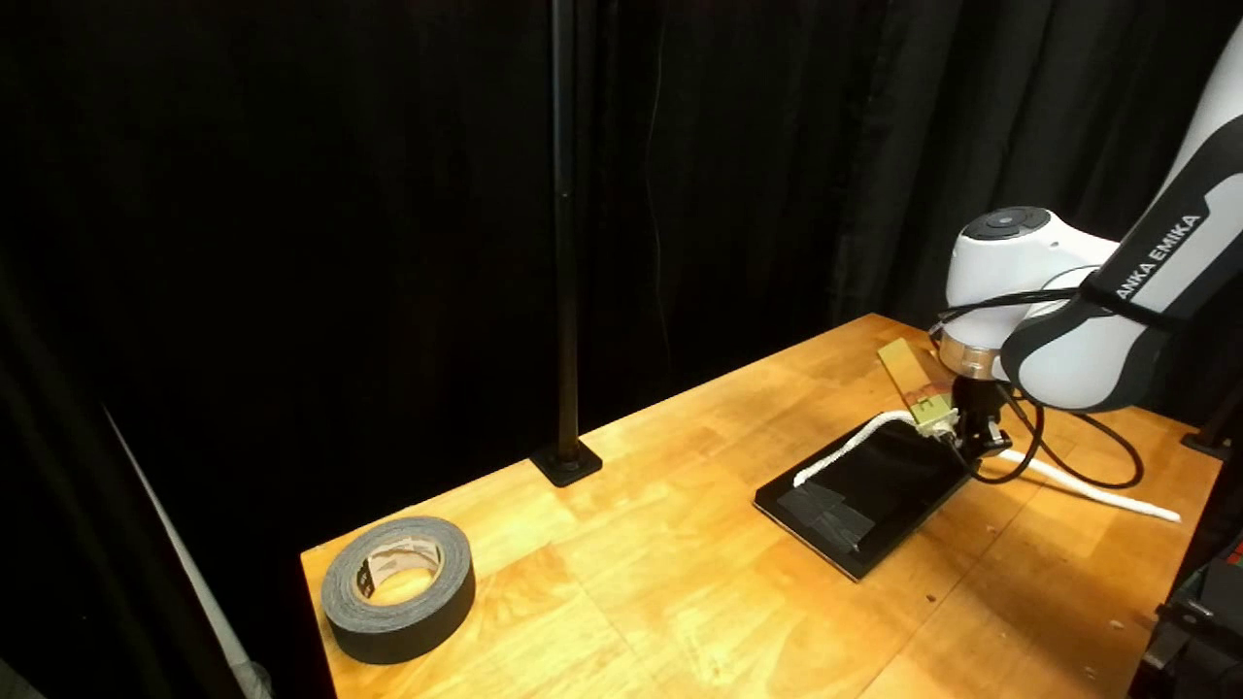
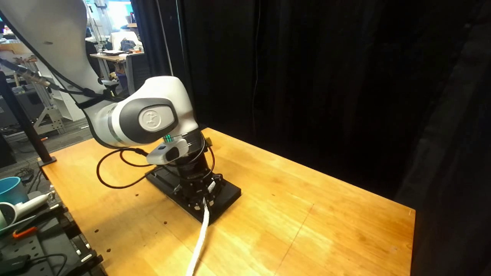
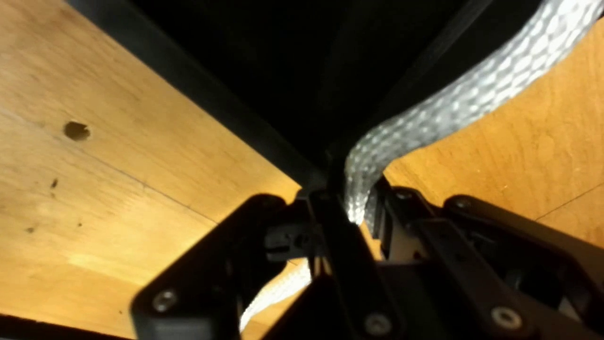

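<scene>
My gripper (image 1: 981, 441) is low over the right end of a flat black slab (image 1: 897, 483), shut on a white braided rope (image 1: 859, 439). In the wrist view the rope (image 3: 447, 107) bends down between the fingers of my gripper, and another stretch shows below them. One rope end lies on the slab; the other side trails to the right over the wood. In exterior view 2 the rope (image 2: 200, 241) runs from my gripper (image 2: 201, 197) toward the front. The fingertips are mostly hidden there.
A roll of dark tape (image 1: 398, 588) lies at the table's far left corner. A black pole base (image 1: 566, 462) stands on the back edge. Black cables (image 2: 117, 186) loop around the wrist. The middle of the wooden table (image 1: 653, 548) is clear.
</scene>
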